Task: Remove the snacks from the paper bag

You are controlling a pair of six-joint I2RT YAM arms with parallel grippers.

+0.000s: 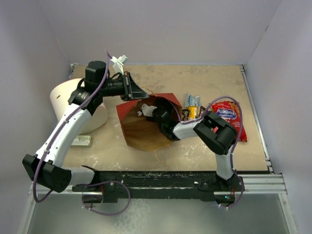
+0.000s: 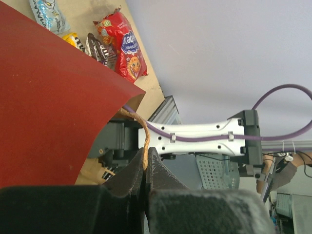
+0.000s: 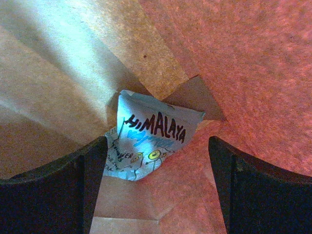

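Note:
The paper bag, red outside and brown inside, lies with its mouth toward the front of the table. My left gripper is shut on the bag's twisted cord handle, up at the bag's top edge. My right gripper reaches inside the bag, open. A pale blue "Himalaya" packet lies in the bag, in line with the gap between the right fingers; whether they touch it I cannot tell. From above, the right arm and the bag's top hide this packet.
Outside, right of the bag, lie a blue packet, a yellow packet, a dark packet and a large red snack bag. A white cylinder stands at left. The back of the table is clear.

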